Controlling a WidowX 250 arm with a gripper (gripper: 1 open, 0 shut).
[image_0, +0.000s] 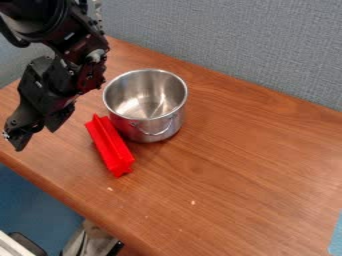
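Note:
A black robot gripper (30, 125) hangs low over the left part of the wooden table, left of a steel pot and a red object; whether its fingers are open or shut is hard to make out. The steel pot (146, 117) stands upright at the back left of the table. A long red object (110, 147) lies just in front of the pot, at its lower left, close to or touching it.
The wooden table (241, 170) is bare across its middle and right. A grey padded wall (241, 35) runs along the back. The table's front-left edge drops to a blue floor, with pale and dark items at the bottom left.

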